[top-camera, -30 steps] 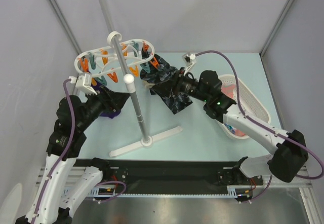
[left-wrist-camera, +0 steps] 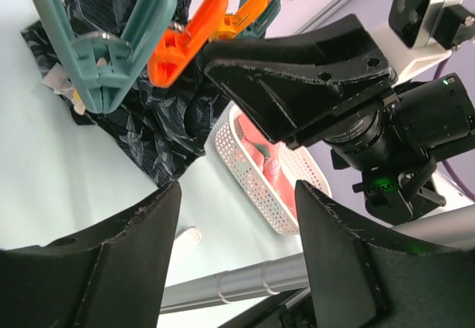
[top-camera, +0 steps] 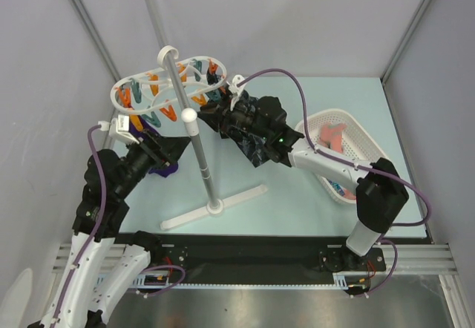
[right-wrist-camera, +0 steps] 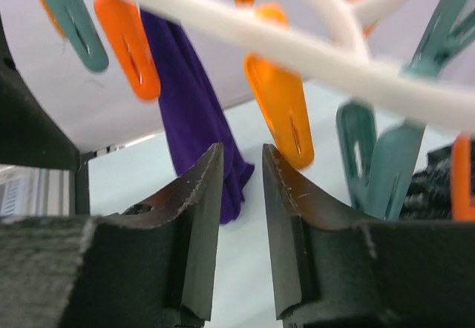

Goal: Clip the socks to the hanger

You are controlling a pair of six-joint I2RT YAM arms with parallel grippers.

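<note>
The white oval hanger (top-camera: pixel 167 59) carries orange and teal clips. My left gripper (top-camera: pixel 171 148) is beside the pole, below the hanger's left side; in its own view its fingers (left-wrist-camera: pixel 130 254) are apart with nothing visible between. My right gripper (top-camera: pixel 213 116) is at the hanger's right side, fingers close together in its view, near an orange clip (right-wrist-camera: pixel 282 105); what it holds there is unclear. A purple sock (right-wrist-camera: pixel 193 113) hangs from the left side of the hanger. A black patterned sock (left-wrist-camera: pixel 156 135) hangs on the right side, behind the clips.
A white basket (top-camera: pixel 356 142) with pink socks is at the right of the table. The stand's base (top-camera: pixel 185 217) lies toward the front; bare table surrounds it.
My right gripper has moved left and up to the hanger's right side. My left gripper has shifted only slightly.
</note>
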